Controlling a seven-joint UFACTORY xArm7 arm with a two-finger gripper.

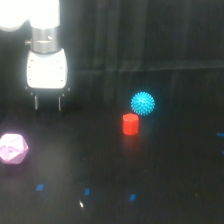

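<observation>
A white robot gripper [47,100] hangs at the upper left over a dark surface, its two thin fingers apart with nothing visible between them. To its right stand a small red cylinder [130,125] and, just behind that, a cyan spiky ball [142,103]. A pink faceted ball [13,149] sits at the left edge, in front of and left of the gripper.
The dark tabletop [120,185] is mostly clear, with small blue markings scattered across its front and right side. A dark backdrop fills the rear.
</observation>
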